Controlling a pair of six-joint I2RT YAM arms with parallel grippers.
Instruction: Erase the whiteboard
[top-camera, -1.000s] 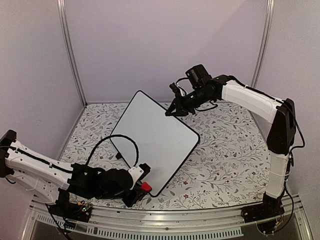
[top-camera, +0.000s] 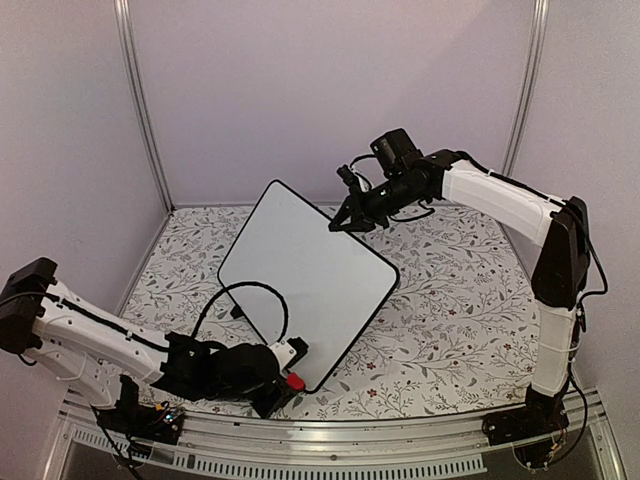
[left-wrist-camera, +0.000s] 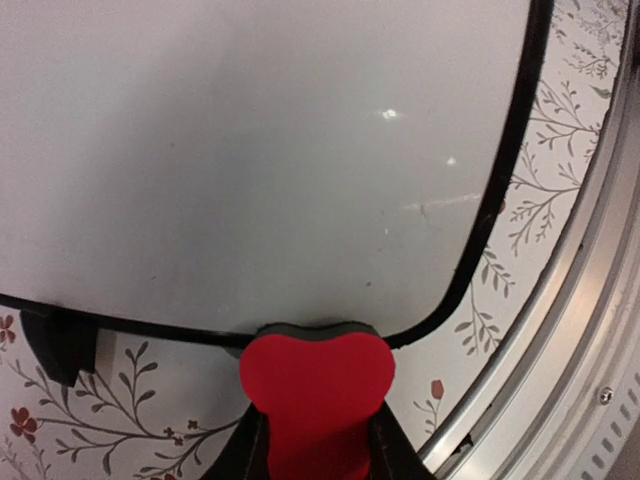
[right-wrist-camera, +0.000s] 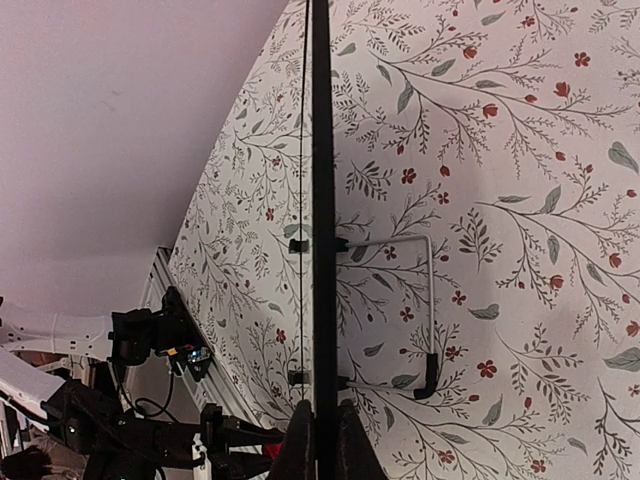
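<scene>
The whiteboard (top-camera: 290, 260) stands tilted over the floral mat, its surface mostly white with a few faint marks in the left wrist view (left-wrist-camera: 300, 150). At its lower front corner my left gripper (top-camera: 285, 390) is shut on a red eraser (left-wrist-camera: 316, 380), which rests against the board's bottom edge. My right gripper (top-camera: 340, 222) is shut on the board's upper right edge, seen edge-on in the right wrist view as a dark strip (right-wrist-camera: 322, 200).
A wire stand (right-wrist-camera: 430, 300) shows beside the board in the right wrist view. The floral mat (top-camera: 460, 310) is clear right of the board. A metal rail (top-camera: 340, 433) runs along the front, and walls enclose the back and sides.
My left gripper and eraser moved slightly right and down at the board's lower corner. The right arm and the board look unchanged.
</scene>
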